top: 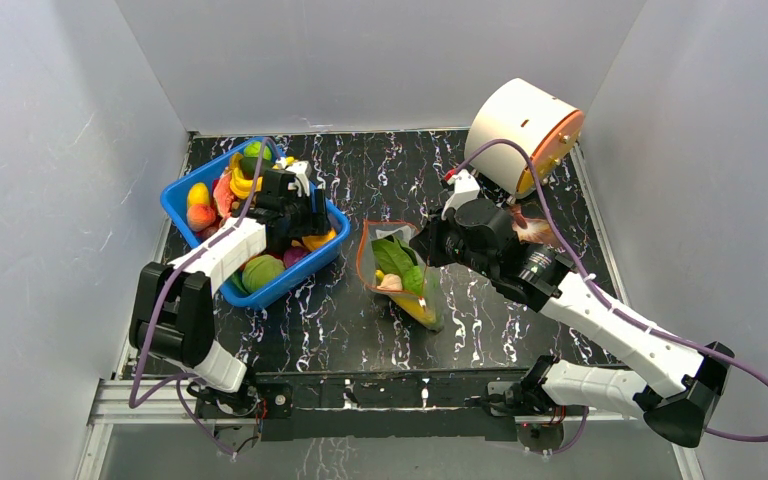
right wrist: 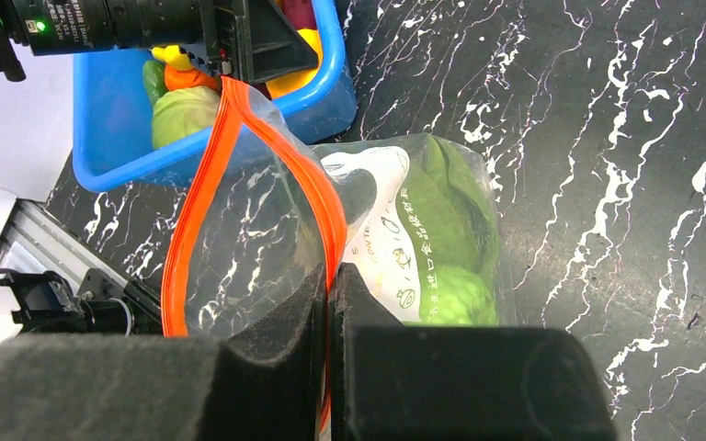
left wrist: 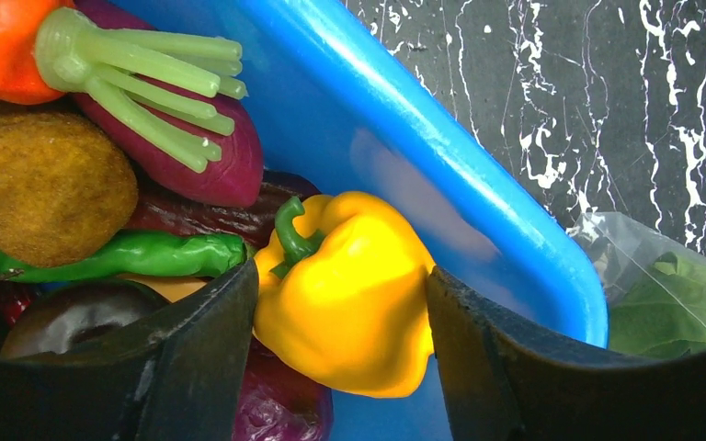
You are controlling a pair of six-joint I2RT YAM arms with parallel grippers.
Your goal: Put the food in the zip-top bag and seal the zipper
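A blue bin (top: 300,275) full of toy food stands on the left. Over it, my left gripper has its fingers on either side of a yellow bell pepper (left wrist: 349,322), touching or nearly so; whether it grips is unclear. A clear zip top bag (top: 430,310) with orange zipper (right wrist: 184,257) stands mid-table, holding leafy greens (top: 392,255) and other food. My right gripper is shut on the bag's rim, holding it upright and open.
A white cylinder (top: 510,125) with an orange end sits at the back right, a pale pinkish item beside it. Bare marble-pattern table lies behind and in front of the bag. Walls enclose the sides and back.
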